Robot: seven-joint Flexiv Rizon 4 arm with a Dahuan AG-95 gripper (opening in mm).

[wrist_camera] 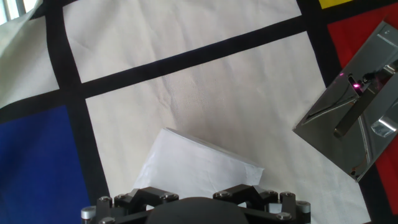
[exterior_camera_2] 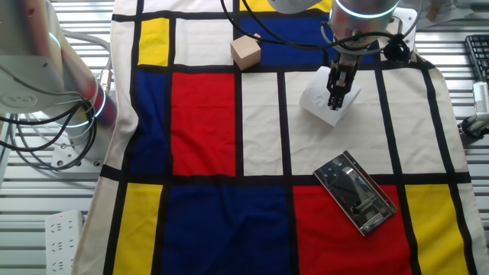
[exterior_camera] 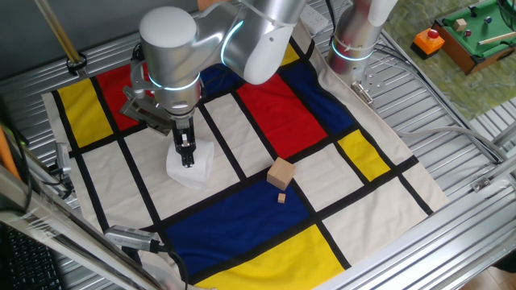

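A white, block-like object with flat faces rests on the pale part of the patterned cloth. My gripper points down right at it, its dark fingers overlapping the object in both exterior views. In the wrist view the white object lies just beyond my fingers, which show at the bottom edge with a dark housing in front of the space between them. How far the fingers are parted, and whether they touch the object, is hidden. In exterior view 2 the white object appears tilted behind the gripper.
A wooden cube and a tiny wooden block sit by the blue patch. A shiny metal plate with a handle-like part lies beside the white object. My arm's base stands at the cloth's edge. Much of the cloth is bare.
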